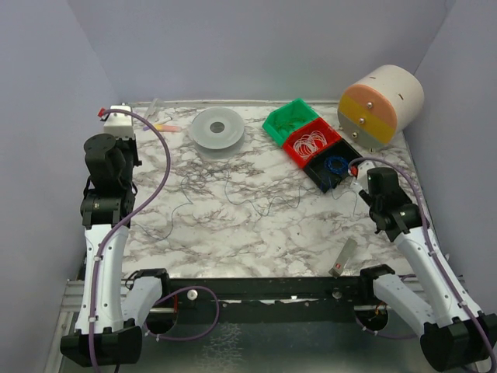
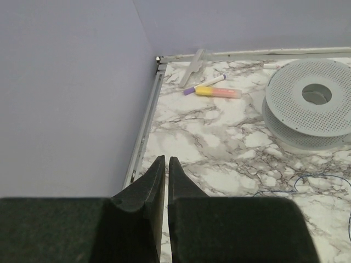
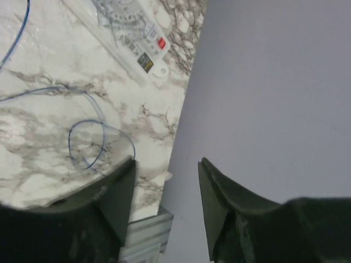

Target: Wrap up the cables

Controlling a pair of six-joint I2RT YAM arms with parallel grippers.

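A thin blue cable [image 1: 260,211] runs in loose bends across the marbled table, from the left side over to the black bin. In the left wrist view, part of that cable [image 2: 274,191] lies in front of the grey spool. My left gripper is shut at the far left, with nothing showing between its fingertips. My right gripper stands partly open at the right of the table, its gap empty. A loop of cable [image 3: 88,120] lies close by its left finger, which hides the cable's end.
A grey spool [image 1: 217,129] stands at the back. Green [image 1: 289,120], red [image 1: 312,144] and black [image 1: 331,165] bins hold coiled cables. A big drum [image 1: 388,97] is at back right, and a clear packet [image 3: 131,38] lies near the right wall. The table's front middle is mostly free.
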